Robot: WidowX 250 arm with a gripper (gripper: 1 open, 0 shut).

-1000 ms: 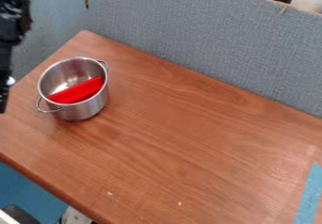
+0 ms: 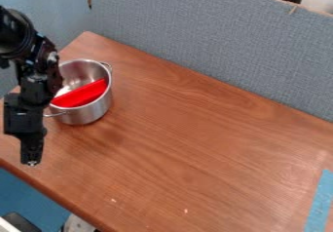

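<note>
A steel pot [image 2: 93, 109] with handles stands on the left part of the wooden table, with a red object [image 2: 81, 94] lying inside it. My black gripper [image 2: 30, 161] hangs at the pot's left side, its tips low near the table's left edge and in front of the pot. It appears shut, with nothing visible between its fingers. The arm hides part of the pot's left side.
A grey padded panel [image 2: 208, 41] runs along the back of the table. A strip of blue tape [image 2: 318, 197] lies at the right. The middle and right of the table are clear.
My arm has come in from the left edge of the view and moved right and down beside the pot. The pot and the red object look unmoved.
</note>
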